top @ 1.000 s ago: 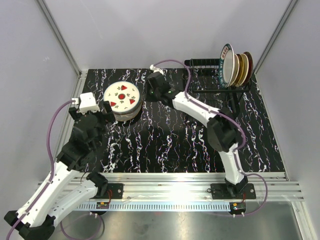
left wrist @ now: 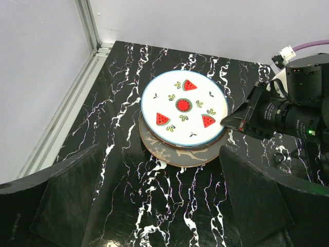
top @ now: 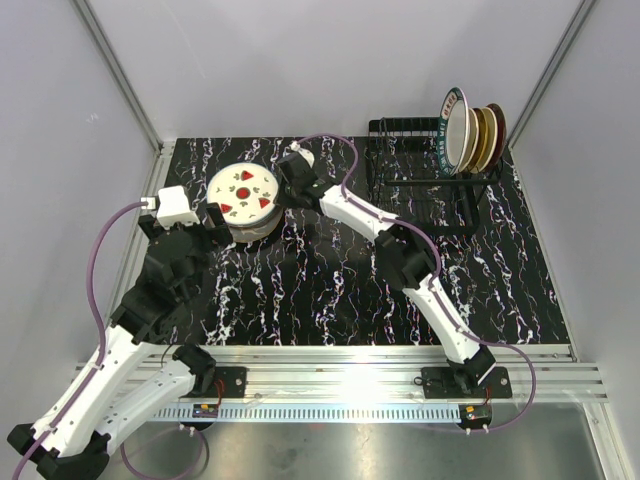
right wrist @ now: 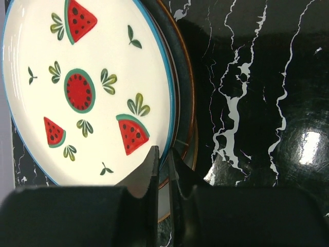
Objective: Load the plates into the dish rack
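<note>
A white plate with watermelon slices and a blue rim (top: 240, 190) tops a stack of plates at the back left. Under it, a grey plate with a branch pattern (left wrist: 177, 157) sticks out. My right gripper reaches the stack's right side, its two fingers close together astride the watermelon plate's rim. Whether they press on the rim cannot be made out. My left gripper is wide open in front of the stack, only bare marble showing between its fingers. The black dish rack (top: 420, 182) stands at the back right.
Several plates (top: 471, 140) stand upright at the rack's right end, while its left part is empty. A wall (top: 300, 70) runs close behind the stack. Clear marble (top: 320, 300) lies between stack and rack, below the right arm.
Over the past second my right gripper has moved left to the stack's edge. The left arm and the plates look unchanged.
</note>
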